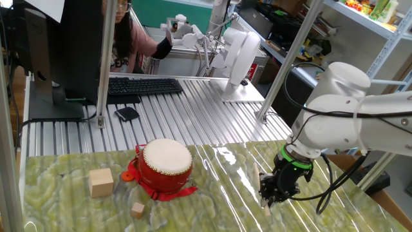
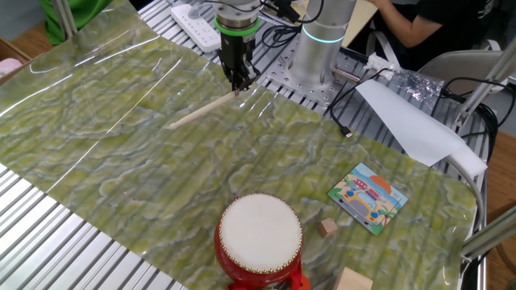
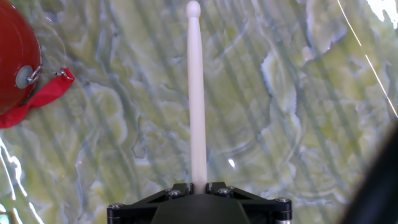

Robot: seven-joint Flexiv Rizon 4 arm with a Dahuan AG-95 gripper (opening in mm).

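Note:
A pale wooden drumstick [image 3: 196, 93] runs straight ahead from my gripper in the wrist view, its round tip far out in front. Both black fingers [image 3: 219, 188] are closed against its sides near the rear end. In exterior view 2 the stick [image 2: 197, 113] extends left from the gripper [image 2: 235, 89], low over the green marbled mat; whether it touches the mat I cannot tell. The red drum [image 1: 165, 169] with a white skin stands upright on a red cloth, well away from the gripper [image 1: 267, 193] in exterior view 1.
Near the drum sit a larger wooden block [image 1: 101, 183] and a small wooden cube [image 1: 137, 210]. A colourful picture card [image 2: 368, 198] lies flat on the mat [image 2: 105, 177]. A metal post [image 1: 290, 61] rises near the arm. Open mat separates stick and drum.

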